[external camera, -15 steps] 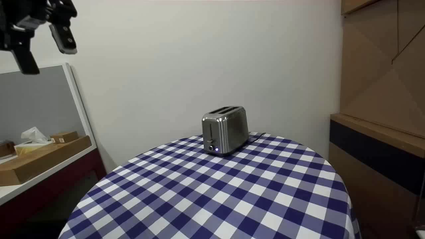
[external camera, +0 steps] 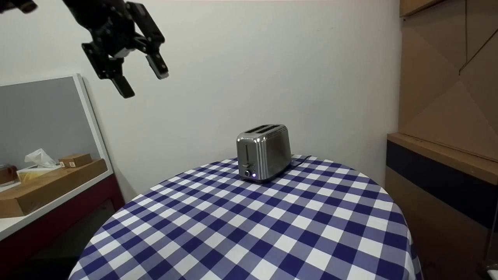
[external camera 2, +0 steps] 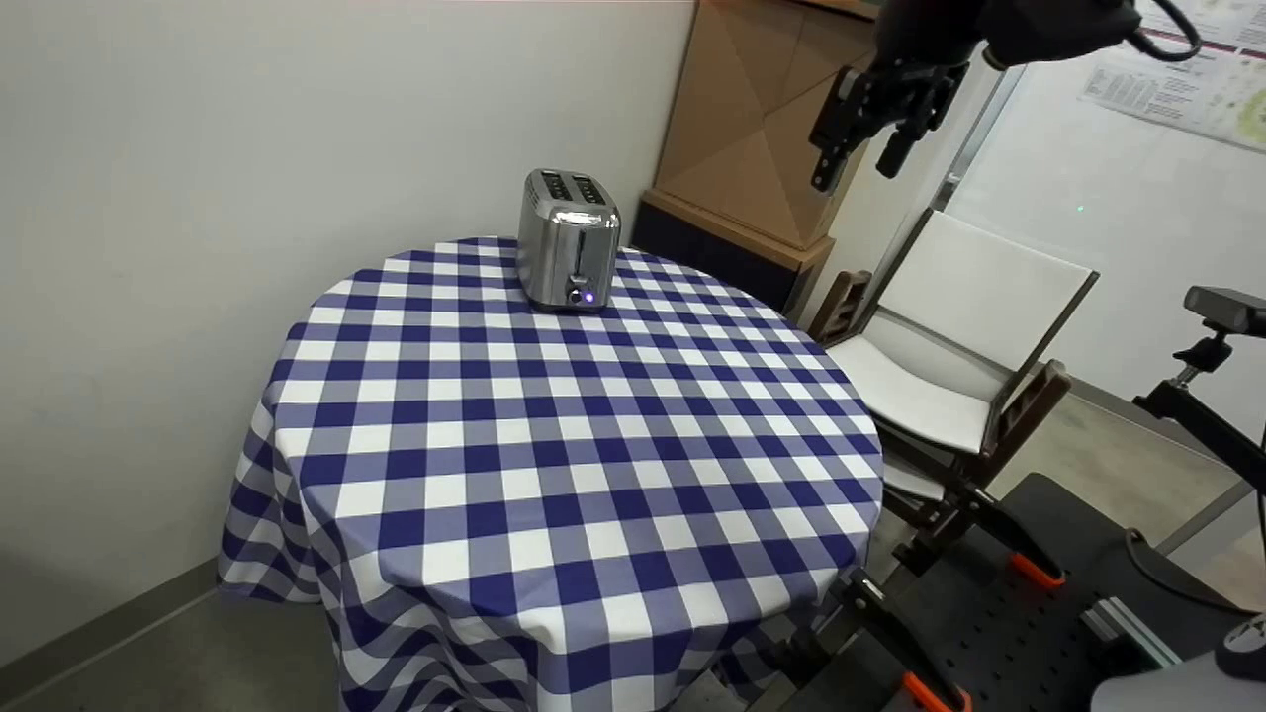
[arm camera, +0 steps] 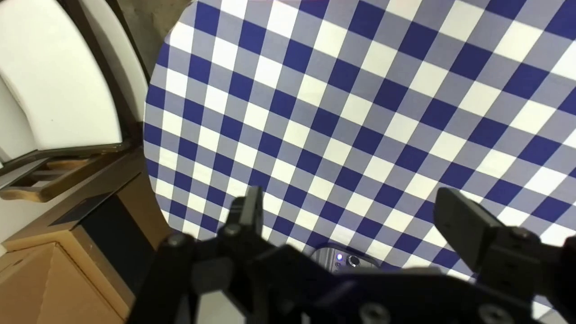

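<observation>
A silver toaster [external camera: 276,152] stands upright near the back of a round table, its two top slots empty as far as I can see. On its narrow front face are a lever [external camera 2: 579,281], a dark knob and a small lit purple light. My gripper [external camera: 147,81] is high in the air, left of the toaster in exterior view 1, with its fingers spread wide and nothing between them. In the wrist view only the control end of the toaster [arm camera: 327,257] shows, below the open gripper; the gripper's body hides the rest.
A blue-and-white checked cloth [external camera 2: 558,415] covers the table, otherwise clear apart from the toaster's cord. Walls stand close behind. Cardboard panels [external camera: 441,93] rise at one side, and a white chair [external camera 2: 938,344] sits past the table's edge.
In exterior view 1 my gripper has moved right and slightly down, toward the toaster, and appears smaller. It stays open. The toaster has not moved.
</observation>
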